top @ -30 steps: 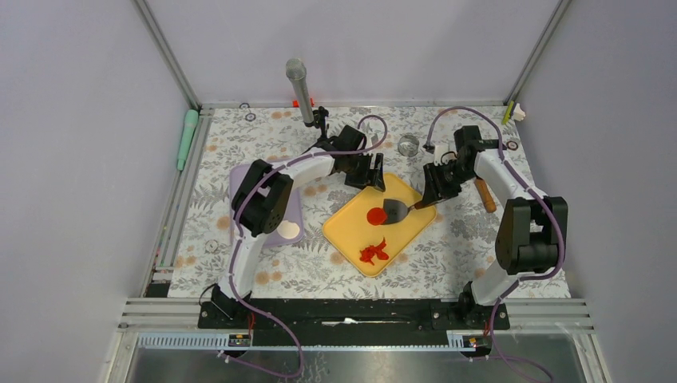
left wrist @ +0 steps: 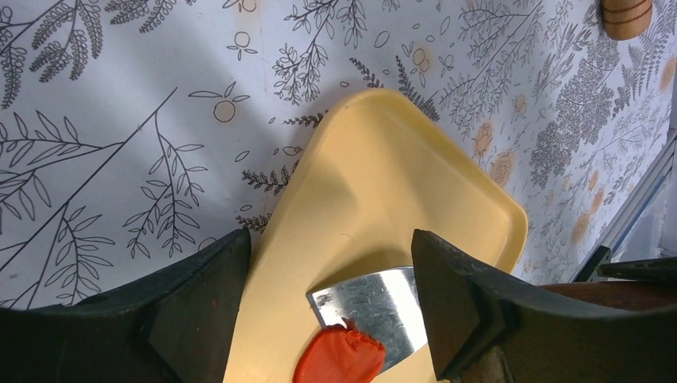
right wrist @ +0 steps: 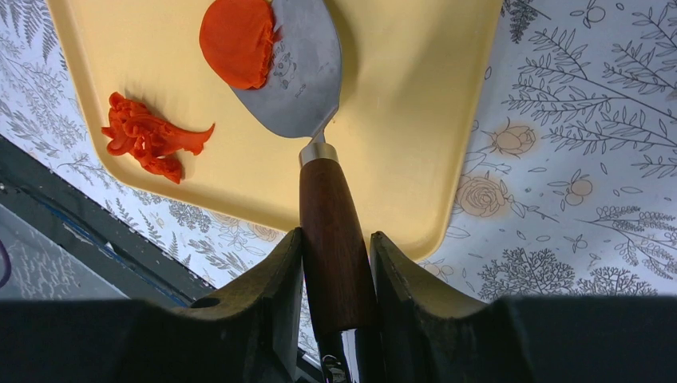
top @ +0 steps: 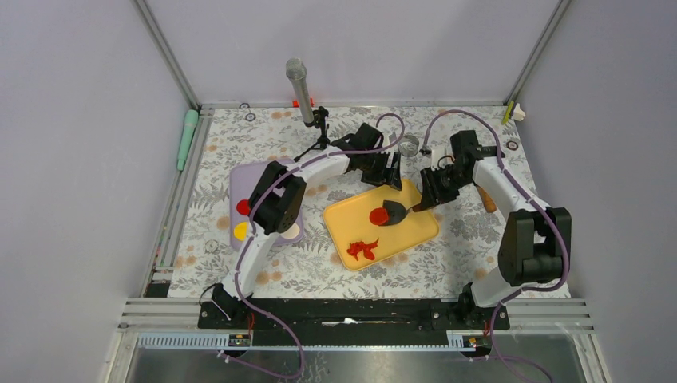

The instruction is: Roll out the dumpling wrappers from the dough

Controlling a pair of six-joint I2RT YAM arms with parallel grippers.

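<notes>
A red dough disc lies partly on the metal blade of a spatula over the yellow tray. My right gripper is at the spatula's wooden handle, which sits between its fingers. My left gripper is open at the tray's upper rim, one finger at the rim, the other over the tray near the blade. Torn red dough scraps lie in the tray's near part.
A purple tray with coloured discs lies under the left arm. A wooden rolling pin is right of the tray, a glass behind it. A stand is at the back.
My left gripper has moved right along the tray's upper part. The yellow tray has turned slightly, its near corner shifting left and up. My right gripper has shifted only slightly.
</notes>
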